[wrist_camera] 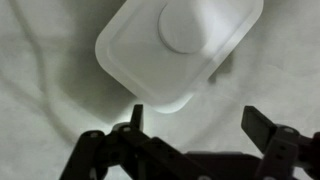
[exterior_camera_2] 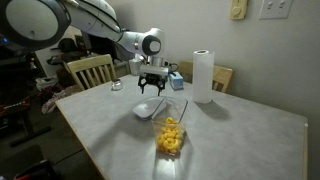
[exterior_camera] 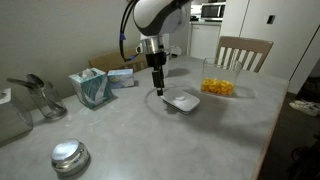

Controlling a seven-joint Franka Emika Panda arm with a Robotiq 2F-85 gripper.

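A white rounded-rectangular lid [wrist_camera: 180, 40] with a round raised middle fills the upper part of the wrist view. In exterior view 1 the lid [exterior_camera: 182, 102] is at an angle on the grey table; whether it lies fully flat I cannot tell. My gripper is open, its two dark fingers far apart, with a corner of the lid reaching toward the gap but nothing clasped. From exterior view 2, the gripper [exterior_camera_2: 153, 90] hangs just above and behind the lid [exterior_camera_2: 146, 108], fingers pointing down.
A clear container [exterior_camera: 219, 80] of yellow pieces stands beside the lid. At the left are a silver round object [exterior_camera: 70, 157], a utensil holder [exterior_camera: 46, 99] and a green-white carton [exterior_camera: 91, 88]. A paper towel roll [exterior_camera_2: 203, 77] stands at the back. The table's front is clear.
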